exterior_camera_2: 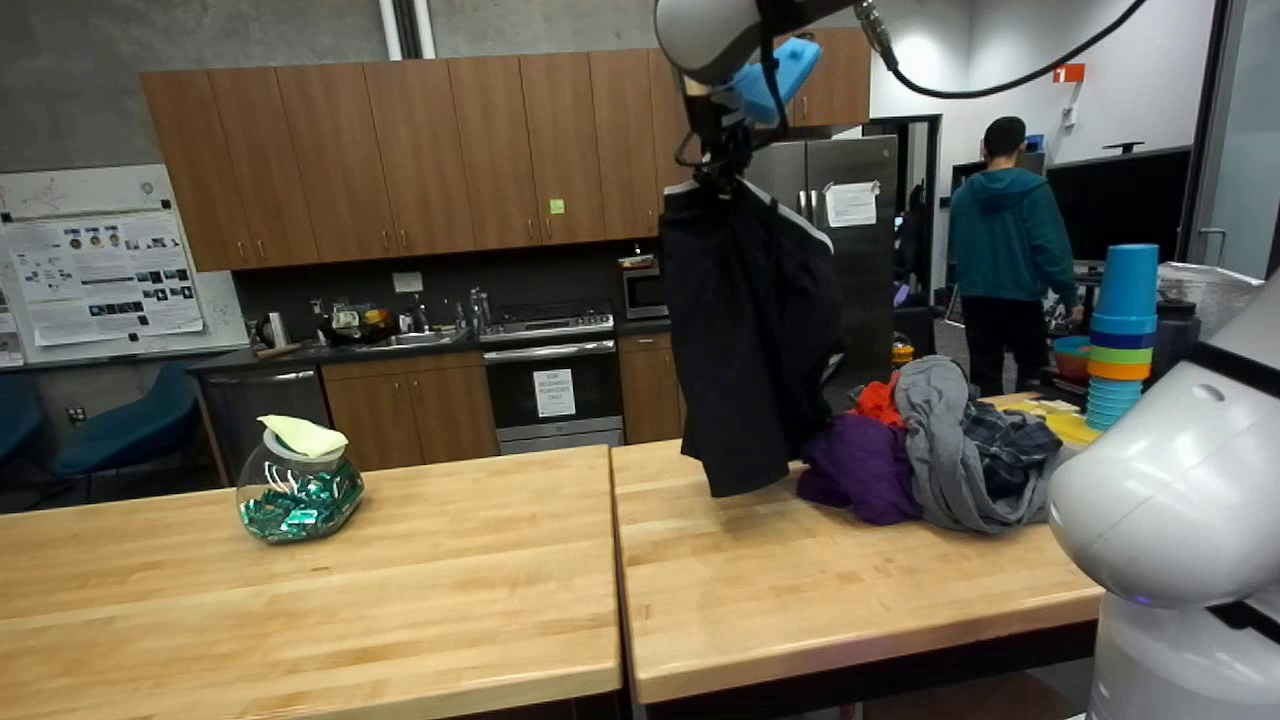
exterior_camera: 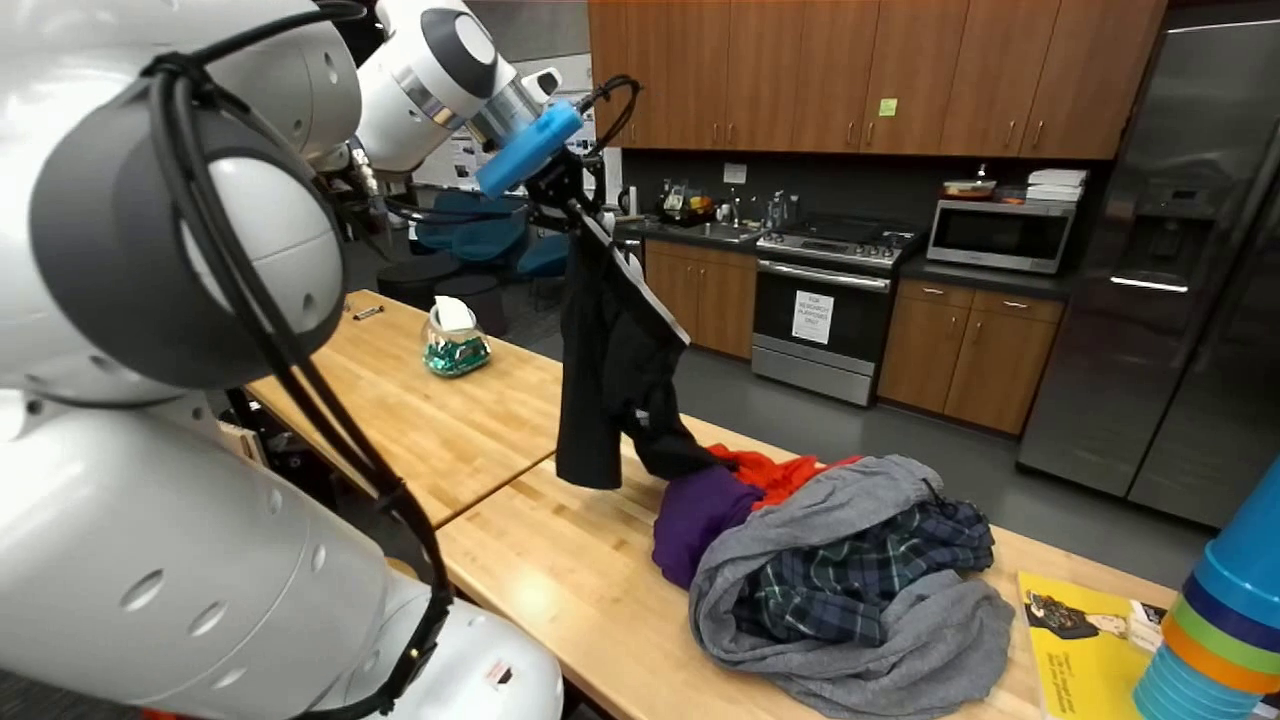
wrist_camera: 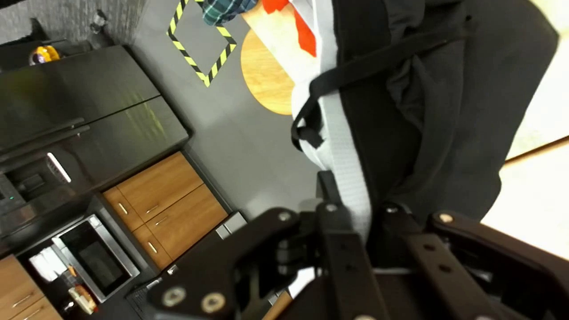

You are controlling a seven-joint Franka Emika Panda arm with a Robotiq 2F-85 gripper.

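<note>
Black shorts with a pale waistband, the black garment (exterior_camera: 612, 348), hang from my gripper, which is shut on the waistband edge. In exterior view 2 the garment (exterior_camera_2: 744, 324) drapes down over the near-right table, its lower edge close to the tabletop. A drawstring loop shows beside the waistband in the wrist view. Right of it lies a clothes pile: a purple cloth (exterior_camera: 702, 518), a red cloth (exterior_camera: 774, 472), a grey garment (exterior_camera: 744, 588) and a dark plaid shirt (exterior_camera: 840, 570). The black garment's lower right part reaches the pile's edge in exterior view 1.
A glass jar of green-wrapped items (exterior_camera_2: 300, 486) stands on the other table. Stacked blue cups (exterior_camera: 1212, 600) and a yellow magazine (exterior_camera: 1086, 648) are at the right end. The wooden table (exterior_camera_2: 744, 576) is bare left of the pile. A person (exterior_camera_2: 1011, 258) stands in the background.
</note>
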